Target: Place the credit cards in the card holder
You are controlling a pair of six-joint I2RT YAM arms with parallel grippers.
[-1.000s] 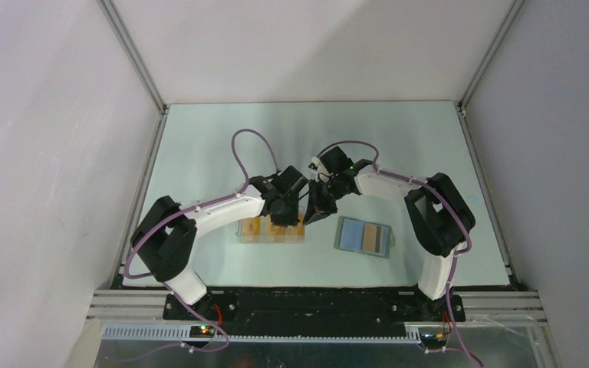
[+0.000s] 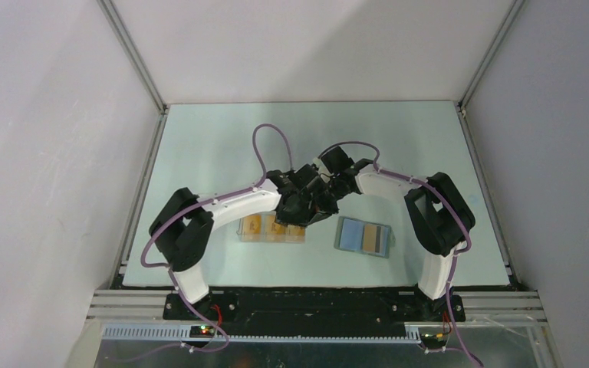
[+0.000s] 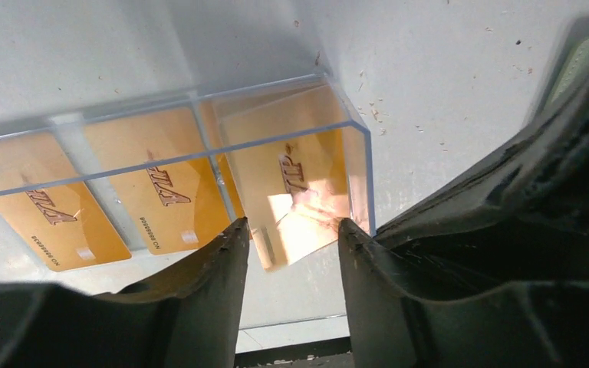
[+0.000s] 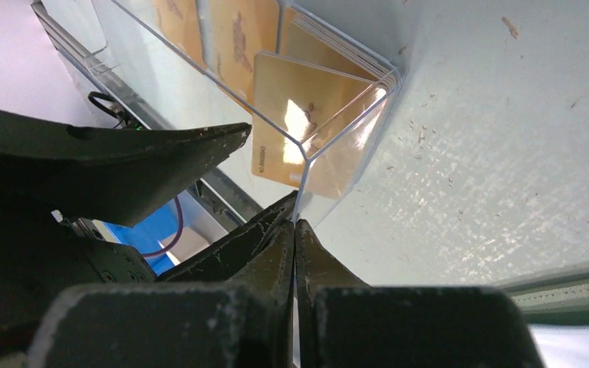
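A clear box (image 3: 222,149) holds gold VIP cards in three compartments; in the top view it lies left of centre, partly under my arms. In its right-hand compartment, one card (image 3: 307,188) leans askew, its lower corner sticking out. My left gripper is partly open over this compartment, a fingertip to either side of the tilted card and not closed on it. My right gripper is shut, its tips at the box's outer corner with no card between them; contact with the wall cannot be told. A flat holder (image 2: 363,237) with blue and tan panels lies to the right.
Both grippers crowd together at the box's right end, the left one's fingers (image 4: 215,142) close to the right one. Bare table lies behind the arms and in front of the flat holder.
The left arm has shifted right along the box, toward its right end and the right gripper. The right arm, box and flat holder look unmoved.
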